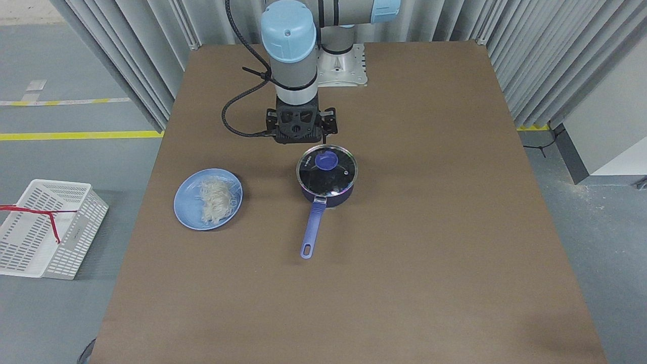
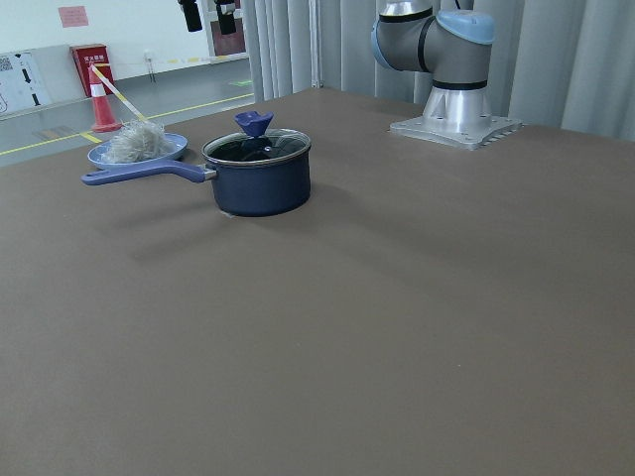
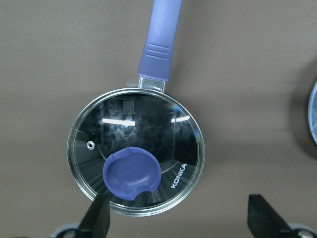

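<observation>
A dark blue saucepan (image 2: 260,188) sits on the table with its glass lid (image 1: 327,176) on; the lid has a blue knob (image 3: 131,173), and the long blue handle (image 1: 312,229) points toward the front camera. My gripper is above the table just behind the pan, its two black fingers wide apart at the bottom of the wrist view, nothing between them. Left of the pan, in the front view, a light blue plate (image 1: 190,215) holds white noodle-like strands (image 1: 215,199).
The brown table (image 1: 436,255) is clear to the right and front. A white plastic basket (image 1: 66,248) with red cords stands beyond the table's left edge, on the floor. Curtains (image 1: 534,54) line the back.
</observation>
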